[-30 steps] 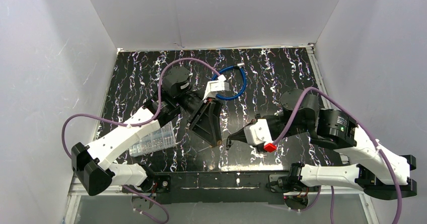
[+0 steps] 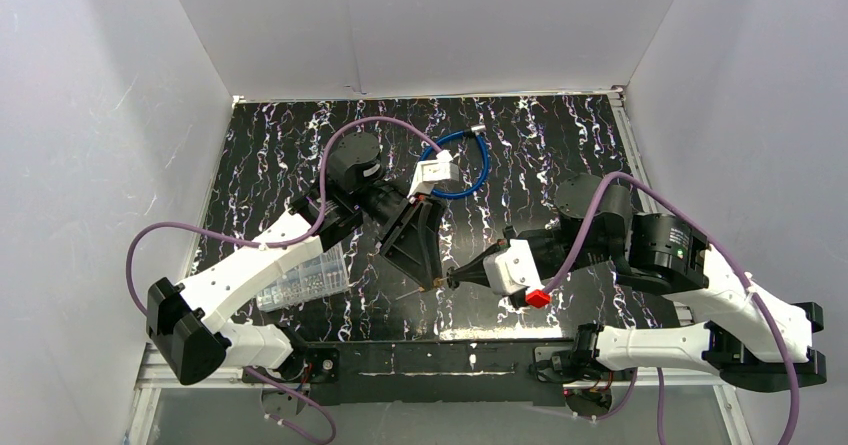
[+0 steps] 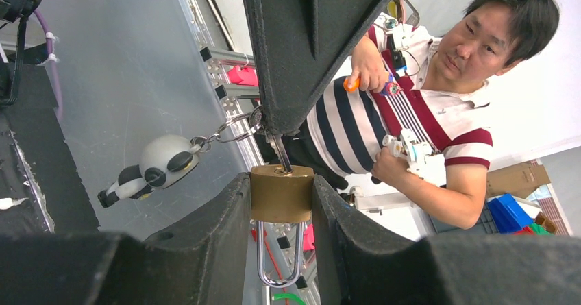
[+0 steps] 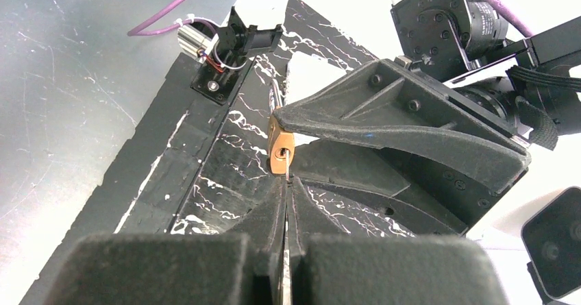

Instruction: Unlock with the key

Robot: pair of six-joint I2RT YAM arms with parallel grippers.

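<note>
My left gripper [image 2: 436, 283] is shut on a brass padlock [image 3: 281, 194]; its shackle [image 3: 299, 253] points downward in the left wrist view, the keyhole face upward. Facing it, my right gripper is shut on a key [image 3: 278, 149]. From the key hang split rings and a grey-and-black figure charm [image 3: 164, 161]. The key's blade reaches the keyhole face [image 4: 280, 160] of the padlock; its tip seems to be at or in the slot, but how deep I cannot tell. Seen from above, the two grippers' tips nearly meet over the front middle of the table.
A blue cable loop [image 2: 485, 170] lies at the back of the marbled table [image 2: 540, 135]. To the left, partly under the left arm, sits a clear compartment box [image 2: 310, 283]. A person [image 3: 445, 99] is beyond the front edge. The table's back right is free.
The left gripper has shifted only a little to the right.
</note>
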